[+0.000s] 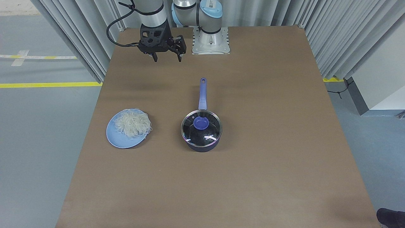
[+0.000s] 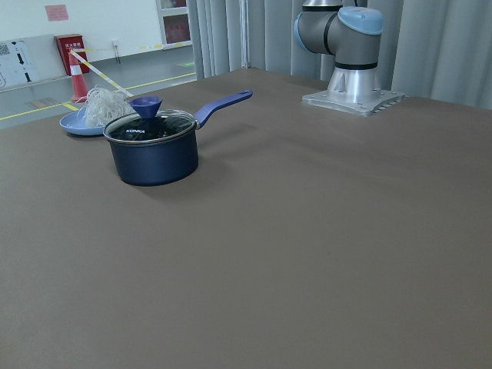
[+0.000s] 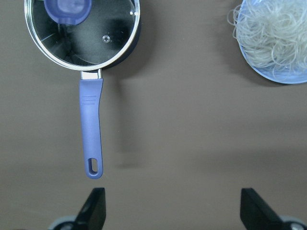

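A dark blue saucepan stands mid-table under a glass lid with a blue knob. Its blue handle points back toward the robot base. A light blue plate holds a loose pile of white noodles, left of the pan in the front view. My gripper hangs over the back left of the table, behind pan and plate, open with nothing between its fingers; in the wrist view both fingertips frame bare table below the handle's end.
The brown table is otherwise bare, with broad free room to the right and front. The robot base stands at the back edge, with grey curtains behind. A dark shape shows at the bottom right, off the table.
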